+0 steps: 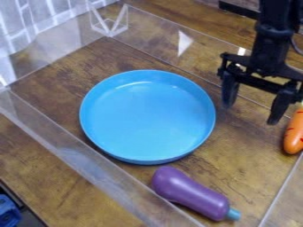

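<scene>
My black gripper (251, 99) hangs at the upper right, open, its fingers apart with nothing between them, above the wood to the right of a round blue plate (147, 115). A purple eggplant toy (190, 191) lies below the plate at the bottom. An orange carrot toy (292, 133) lies at the right edge, to the lower right of the gripper and partly out of view.
Clear plastic walls surround the wooden surface (71, 151). A small blue object (6, 213) is at the lower left corner, outside the walls. The wood left of the plate is clear.
</scene>
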